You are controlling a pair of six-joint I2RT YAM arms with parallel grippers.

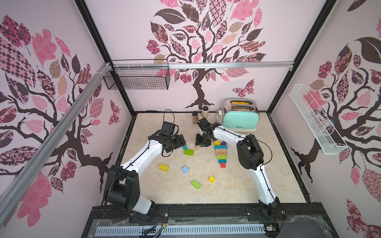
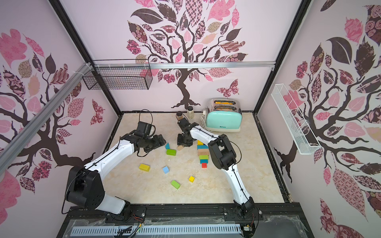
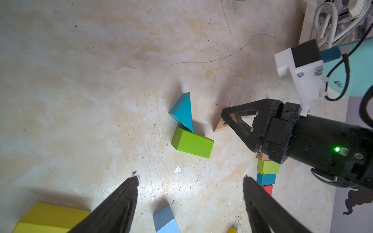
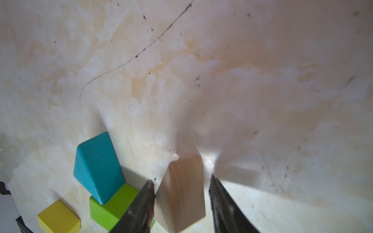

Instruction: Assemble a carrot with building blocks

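Note:
A flat row of blocks [image 1: 220,152], wooden, yellow, blue, green and red, lies right of my right gripper. A wooden block [image 4: 180,186] sits between or just below that gripper's part-open fingers; contact is unclear. Beside it lie a teal triangular block [image 4: 95,163] and a green block [image 3: 192,143]. My left gripper [image 1: 177,140] is open above the table to the left, nothing between its fingers.
Loose yellow [image 1: 163,167], light blue [image 1: 185,169], green [image 1: 196,184] and small yellow [image 1: 212,178] blocks lie in front. A toaster [image 1: 240,118] and bottles [image 1: 205,113] stand at the back. The table's sides are clear.

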